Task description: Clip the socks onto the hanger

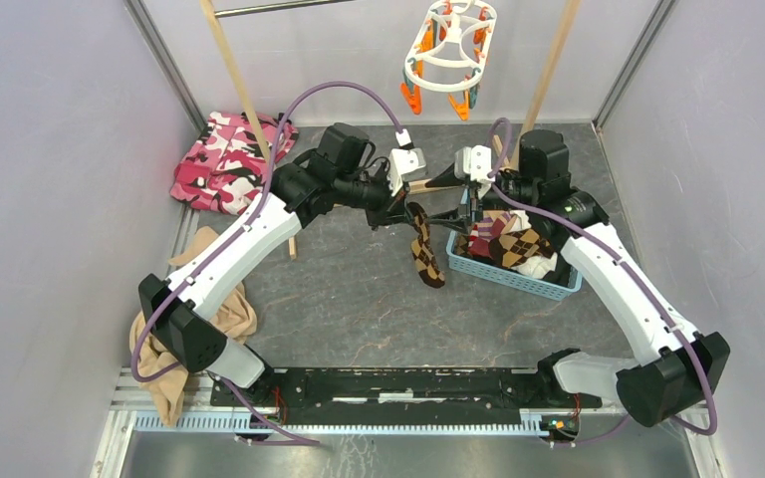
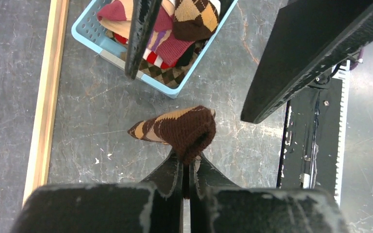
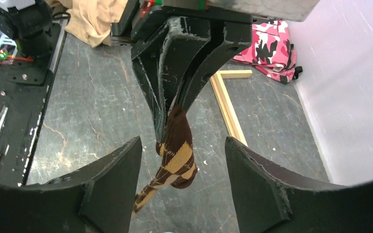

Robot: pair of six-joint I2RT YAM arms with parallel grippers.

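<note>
A brown and tan argyle sock [image 1: 424, 249] hangs down from my left gripper [image 1: 403, 211], which is shut on its upper end. Seen from the left wrist, the sock [image 2: 184, 128] bunches out past the closed fingertips of my left gripper. My right gripper stands apart, its two fingers either side of the sock [image 3: 177, 155] and not touching it. The white clip hanger [image 1: 450, 45] hangs at the back, above the floor, with several orange clips [image 1: 412, 98] dangling from it.
A blue basket [image 1: 513, 281] of other socks sits below my right arm. Pink camouflage cloth [image 1: 229, 164] lies at the back left and beige cloth [image 1: 164, 349] at the front left. Wooden bars [image 2: 46, 97] of a stand are near. The middle floor is clear.
</note>
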